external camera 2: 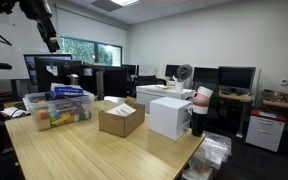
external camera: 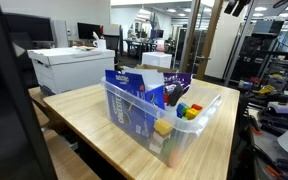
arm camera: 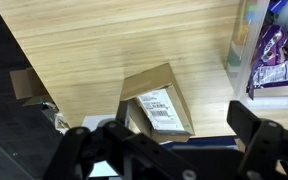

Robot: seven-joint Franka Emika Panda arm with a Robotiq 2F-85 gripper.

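My gripper is open, its two black fingers far apart at the lower edge of the wrist view with nothing held. Beneath it, well below the fingers, lies an open cardboard box (arm camera: 139,84) with a white printed packet (arm camera: 162,110) inside. In exterior view 2 the gripper (external camera 2: 52,44) hangs high at the upper left, above the clear plastic bin (external camera 2: 36,112). That bin (external camera: 134,126) holds colourful blocks (external camera: 192,111), a blue package (external camera: 152,97) and other packets. A purple packet (arm camera: 274,73) shows inside it at the right of the wrist view.
The wooden table (external camera 2: 94,158) has free room in front of the containers. A white box (external camera 2: 168,118) stands beside the cardboard box, near the table's edge. Outside the table, clear plastic bags (external camera 2: 206,158) sit low down, with office desks and monitors behind.
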